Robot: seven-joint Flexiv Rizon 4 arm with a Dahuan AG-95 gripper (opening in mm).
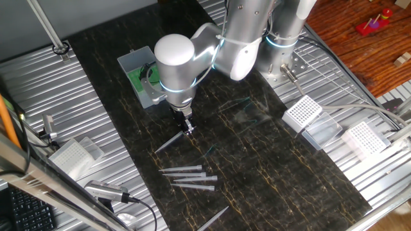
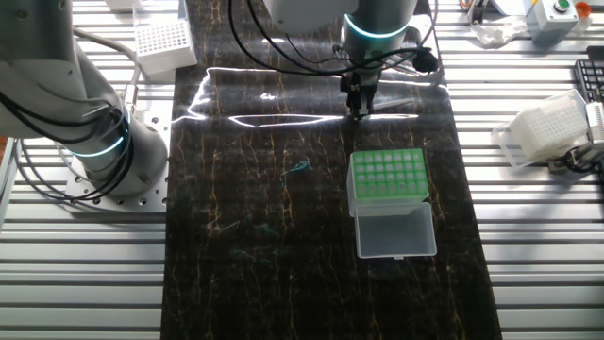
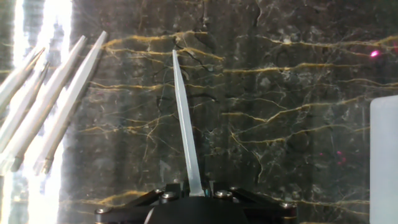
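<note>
A long translucent pipette tip [image 3: 186, 121] lies on the dark marbled tabletop, its narrow end pointing away from my gripper. Its wide end reaches between the gripper's fingers in the wrist view; whether they press on it I cannot tell. From the side, the gripper [image 1: 186, 127] stands low at the near end of that tip [image 1: 169, 142]. Several similar tips [image 1: 189, 174] lie in a loose group nearby, and one more tip [image 1: 213, 218] rests apart by the front edge. Behind the arm is an open box with a green grid rack [image 2: 390, 174].
The box's clear lid [image 2: 396, 232] stands open beside the rack. White perforated racks [image 1: 302, 112] sit off the dark surface on the right, with another [image 1: 72, 159] to the left. The tabletop's right half [image 1: 282, 173] is mostly clear.
</note>
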